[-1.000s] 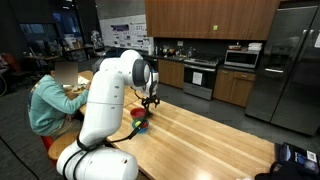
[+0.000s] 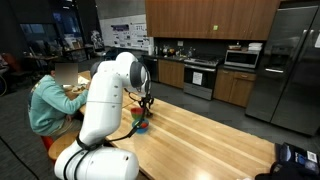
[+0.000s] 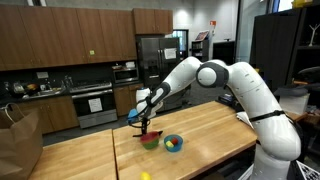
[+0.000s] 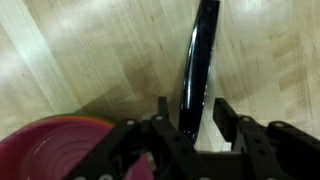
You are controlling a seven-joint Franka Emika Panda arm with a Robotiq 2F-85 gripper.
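A long black object (image 4: 202, 50), slim like a marker or a handle, lies on the wooden table in the wrist view. Its near end reaches between the fingertips of my gripper, with a gap on each side, so the fingers stand open around it. In exterior view 1 the gripper (image 2: 146, 102) is low over the table beside a red bowl (image 2: 137, 111). That bowl's pink-red rim (image 4: 70, 122) fills the lower left of the wrist view. The black object shows as a thin dark bar under the gripper in exterior view 2.
A blue bowl (image 3: 173, 145) with coloured things inside stands beside the red-and-green bowls (image 3: 150, 141). Something yellow (image 3: 145, 173) shows at the near table edge. A person (image 2: 52, 105) sits at the left. The table's middle is clear, but black objects lie at its right end.
My arm has come down slightly and shifted a little left in exterior view 1. The bowls appear unmoved.
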